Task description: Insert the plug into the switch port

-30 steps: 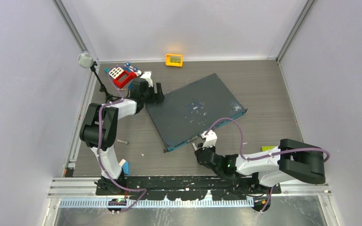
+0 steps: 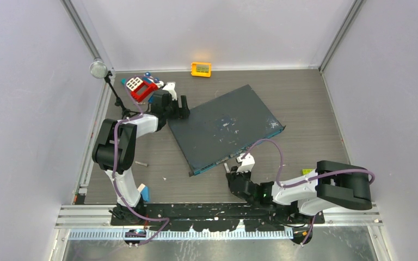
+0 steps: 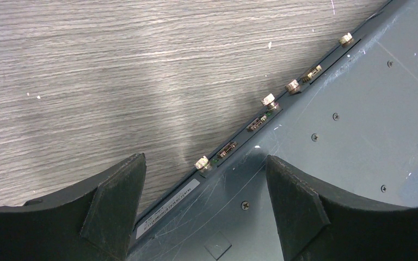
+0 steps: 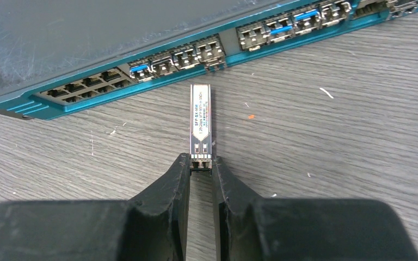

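Observation:
The dark switch [image 2: 226,125] lies askew on the table; in the right wrist view its teal front [image 4: 49,109] runs across the top with rows of ports. My right gripper is shut on the rear end of a slim silver SFP plug [image 4: 201,117], whose free tip points toward the port row, slightly short of the front face over bare wood. My left gripper stands open above the switch's back edge [image 3: 168,201], with nothing between its fingers.
A yellow holder [image 2: 201,69] sits at the back, colourful toys [image 2: 141,88] at the back left beside a lamp on a stand [image 2: 99,69]. A small loose piece [image 2: 141,163] lies left of the switch. Table right of the switch is clear but for a yellow-green block by the right arm.
My right gripper with the plug has shifted a little toward the front of the table and to the right. The left arm has not visibly moved.

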